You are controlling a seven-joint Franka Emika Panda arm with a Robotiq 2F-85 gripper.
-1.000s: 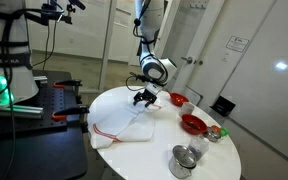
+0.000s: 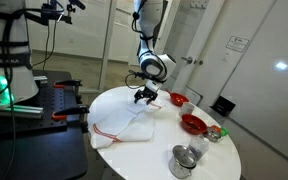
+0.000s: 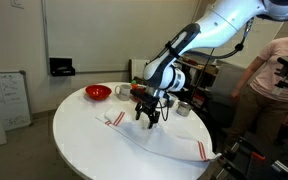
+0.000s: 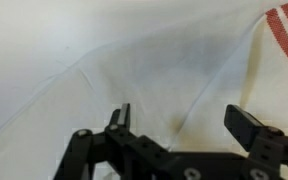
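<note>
A white towel (image 2: 123, 124) with red stripes lies spread on the white round table, somewhat wrinkled. My gripper (image 2: 144, 98) is just above its far part, pointing down. In the wrist view the gripper stands open, fingers wide apart, with only towel cloth (image 4: 159, 85) below and nothing held. A raised fold runs through the cloth between the fingers, and red stripes (image 4: 287, 35) show at the upper right. Whether the fingertips touch the cloth I cannot tell.
A red bowl (image 2: 193, 124), another red bowl (image 3: 98, 92) and a white mug (image 3: 122, 88) stand on the table. Metal pots (image 2: 183, 160) sit near one edge. Much of the white tabletop (image 3: 84, 150) is bare.
My arm has shifted very slightly, if at all, over the towel. The towel and the other objects look the same.
</note>
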